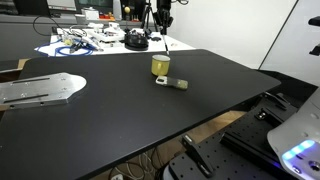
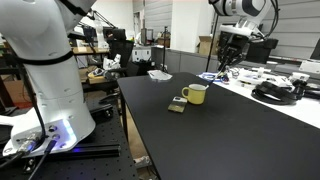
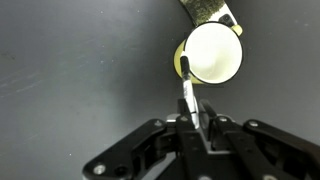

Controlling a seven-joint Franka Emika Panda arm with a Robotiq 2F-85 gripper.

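Note:
My gripper is shut on a thin white, dark-ended marker [image 3: 188, 88], which points forward over the mug's near-left rim in the wrist view. The yellow mug [image 3: 191, 71], pale inside, stands upright on the dark table. In exterior view 1 the gripper [image 1: 164, 28] hangs above and behind the mug [image 1: 160, 66], and the marker [image 1: 166, 42] slants down with its lower end above rim height. Whether that end lies directly over the opening cannot be told.
A flat block [image 1: 172, 83] with a pale end lies on the table close to the mug. A silvery-white plate-like object [image 1: 42, 88] rests at the far left in exterior view 1. Much of the dark table [image 1: 120, 115] is bare.

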